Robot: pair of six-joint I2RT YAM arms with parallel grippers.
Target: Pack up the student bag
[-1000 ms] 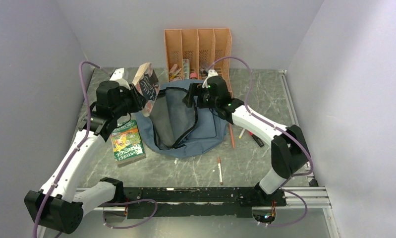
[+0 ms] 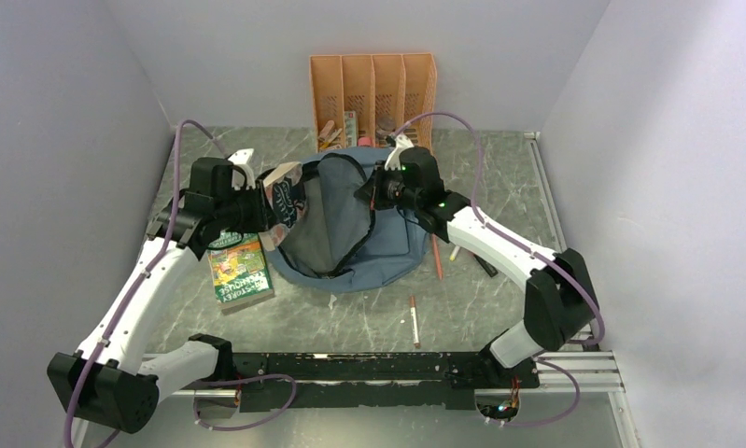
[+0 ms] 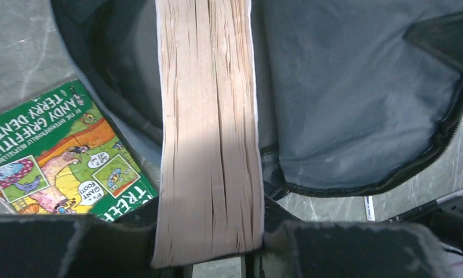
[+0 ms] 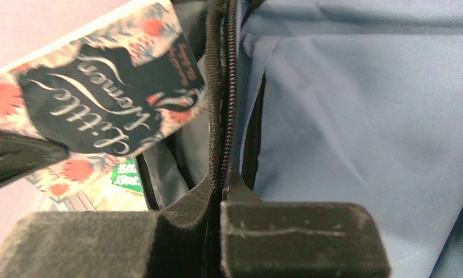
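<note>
The blue-grey bag [image 2: 397, 252] lies with its main compartment unzipped, its dark lining showing. My left gripper is shut on a thick floral book [image 3: 208, 133], seen by its page edges in the left wrist view; its "Little Women" cover shows in the right wrist view. In the top view the book hangs over the left side of the bag's mouth. My right gripper is shut on the bag's zippered edge [image 4: 223, 87], at the right side of the opening. A green-and-yellow book [image 2: 241, 271] lies flat left of the bag.
Behind the bag stands an orange divided rack [image 2: 373, 84] with small items in it. Right of the bag lie a red pencil [image 2: 437, 259] and a black marker [image 2: 485, 266]; a white-and-red pen [image 2: 415, 322] lies in front. The table's front right is clear.
My right gripper went from open to shut on the bag's zippered edge and has pulled it a little upward. The left gripper brought the floral book lower, over the bag's opening.
</note>
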